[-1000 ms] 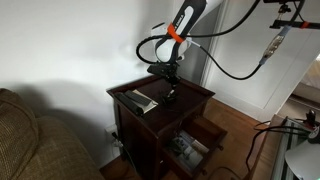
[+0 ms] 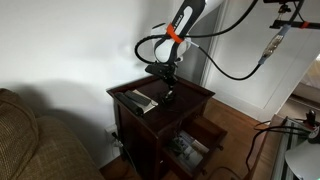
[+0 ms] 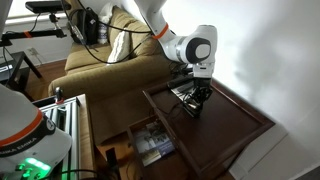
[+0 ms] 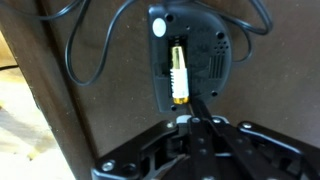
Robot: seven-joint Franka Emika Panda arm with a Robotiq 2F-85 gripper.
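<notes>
A black device (image 4: 212, 55) with an open battery slot lies on the dark cabinet top (image 2: 190, 100). In that slot sits a white-and-gold battery (image 4: 180, 75), seen in the wrist view. My gripper is shut just beside the device's lower edge, past the battery's gold end, and nothing shows between its fingers. Whether the fingertips touch the device cannot be told. From the exterior views the gripper (image 3: 198, 82) points down over the device (image 3: 192, 102), which is small and dark there.
An open drawer (image 2: 186, 150) holding several items juts out below the cabinet top. A pale open book or papers (image 2: 138, 101) lie to the left. Black cable (image 4: 88, 75) loops around the device. The cabinet top's right part is clear.
</notes>
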